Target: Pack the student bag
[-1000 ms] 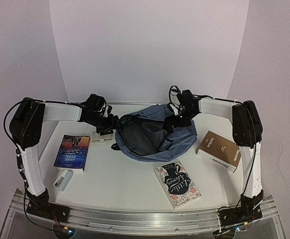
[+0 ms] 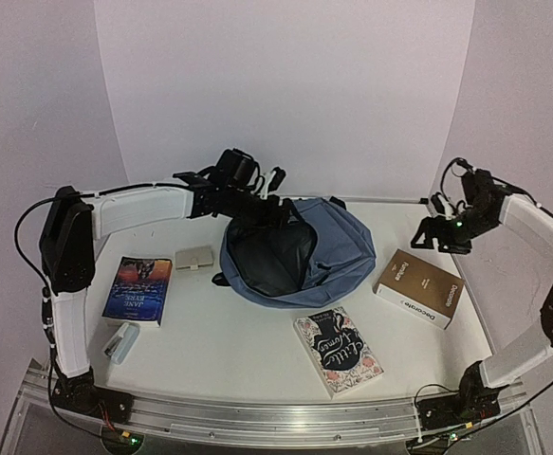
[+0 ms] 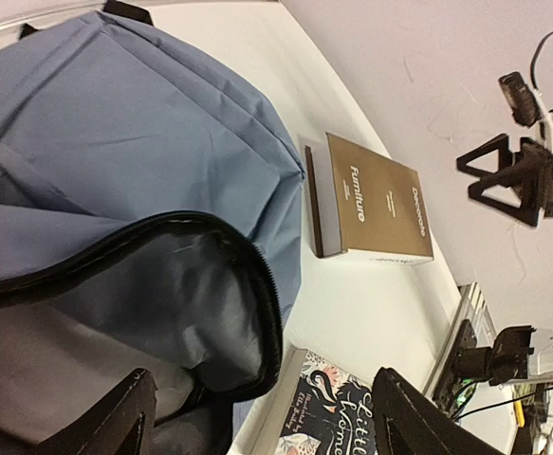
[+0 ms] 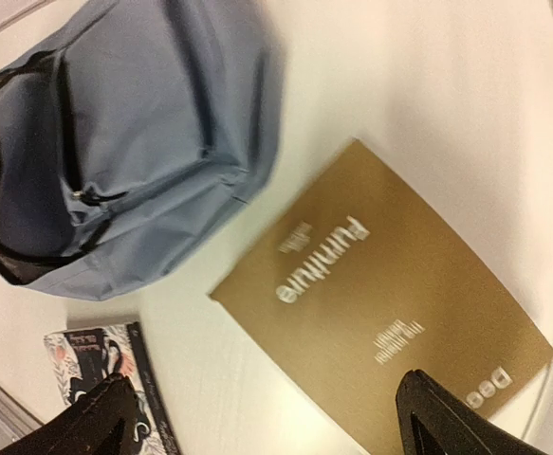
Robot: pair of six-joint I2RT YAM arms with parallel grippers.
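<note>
A blue-grey bag (image 2: 344, 248) lies in the middle of the table, its dark mouth open toward the left. My left gripper (image 2: 278, 210) hangs over the back of that mouth; it is open, its fingers (image 3: 115, 422) wide apart and empty. My right gripper (image 2: 428, 233) is above the back edge of the brown Furniture book (image 2: 423, 284), open and empty, as its spread fingers (image 4: 437, 422) show. The Little Women book (image 2: 339, 351) lies flat in front of the bag. To the left are the blue Jane Eyre book (image 2: 138, 292), a beige case (image 2: 194, 257) and a small pale object (image 2: 119, 343).
A wall closes off the right side (image 3: 418, 85) close to the Furniture book. Bare table lies between Jane Eyre and Little Women (image 2: 219, 351). A metal rail (image 2: 276, 417) runs along the front.
My right gripper has risen from the bag's mouth and swung right toward the Furniture book. The left gripper has moved right from the bag's left rim over the mouth. The books stay put.
</note>
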